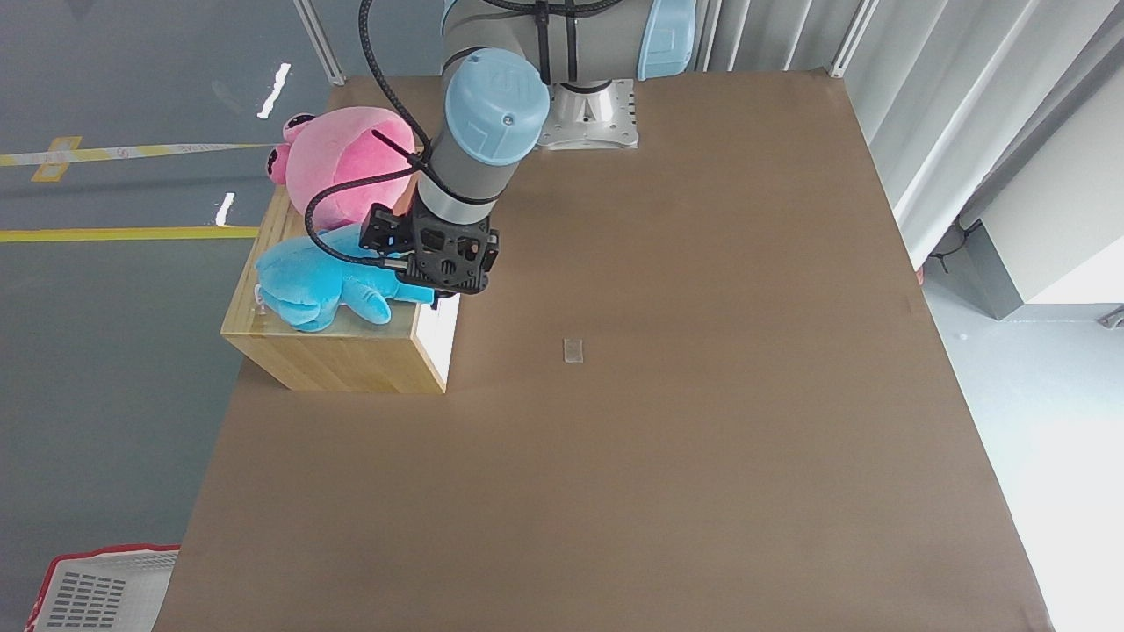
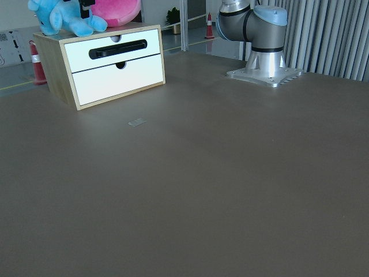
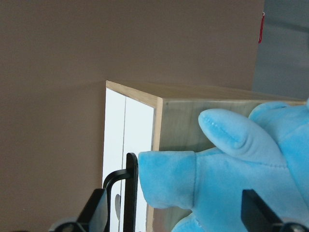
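A blue plush toy (image 1: 306, 283) lies on top of a wooden cabinet (image 1: 327, 363) with white drawer fronts and a black handle (image 2: 118, 49). A pink round plush (image 1: 337, 163) sits behind it. My gripper is over the blue plush at the cabinet's front edge, its two fingers wide apart in the wrist view, open, with the plush just below and between them. From the front view the arm hides part of the plush.
The brown table (image 1: 716, 421) is bare apart from a small clear patch (image 1: 573, 349). The robot base (image 2: 266, 72) stands at the back. A red-rimmed basket (image 1: 105, 590) is beside the table at lower left.
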